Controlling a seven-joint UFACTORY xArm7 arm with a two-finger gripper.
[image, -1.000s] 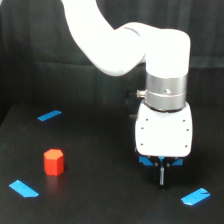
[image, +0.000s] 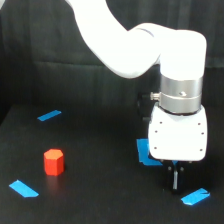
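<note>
My white arm comes down from the top, and its gripper (image: 175, 175) hangs low over the dark table (image: 100, 190) at the right. Blue flat material (image: 146, 152) lies behind the gripper's housing, mostly hidden by it. The thin fingers point down; whether they are open or shut is unclear. A red hexagonal block (image: 54, 161) stands at the left.
Blue tape strips lie at the far left (image: 49, 115), front left (image: 24, 188) and front right (image: 195, 196). The middle of the table is mostly clear.
The arm and gripper have moved to the right, uncovering more of the blue material behind them. The red block has stayed put.
</note>
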